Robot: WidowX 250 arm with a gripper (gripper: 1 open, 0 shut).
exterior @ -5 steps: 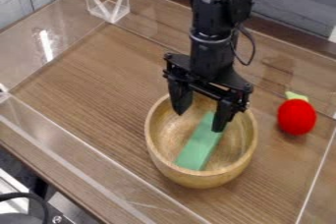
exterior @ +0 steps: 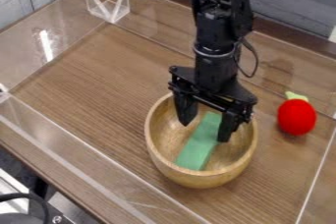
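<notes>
A black robot gripper (exterior: 209,111) reaches down from the top centre over a tan wooden bowl (exterior: 175,159), its two fingers spread open at the bowl's back half. A green elongated object (exterior: 198,150) lies in the bowl, below and between the fingers. I cannot tell whether the fingers touch it.
A red tomato-like object (exterior: 297,118) sits right of the bowl, with a small pale-green item (exterior: 296,97) behind it. A clear plastic piece (exterior: 108,4) stands at the back left. The wooden table (exterior: 79,90) is free on the left.
The gripper has shifted slightly over the bowl, while the bowl and the green object look almost unmoved.
</notes>
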